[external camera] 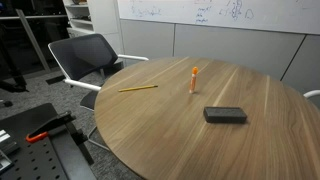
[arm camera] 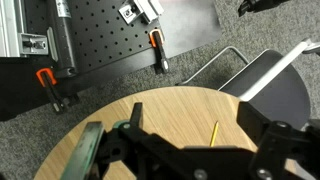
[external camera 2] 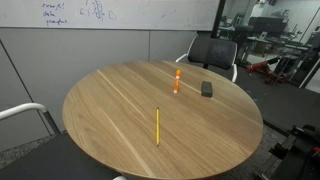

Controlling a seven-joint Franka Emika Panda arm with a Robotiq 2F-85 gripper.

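Observation:
On the round wooden table (external camera: 165, 125) lies a thin yellow pencil (external camera: 138, 88), near the left side in exterior view 1. A small orange upright object (external camera: 194, 80) stands farther back; what it is cannot be made out. To its right is a dark grey block (external camera: 225, 115), lying flat. In exterior view 2 the pencil (external camera 2: 157, 126) is nearest, with the orange object (external camera 2: 178, 81) and the block (external camera 2: 206, 89) behind. My gripper is open in the wrist view, its black fingers wide apart above the table edge. Between and below them part of the pencil (arm camera: 214, 133) shows.
A perforated dark mounting plate (arm camera: 105, 40) with orange-marked clamps (arm camera: 155, 38) borders the table. Two or more chairs stand by the table edge. Behind is a whiteboard (external camera: 225, 13). Much of the tabletop is bare.

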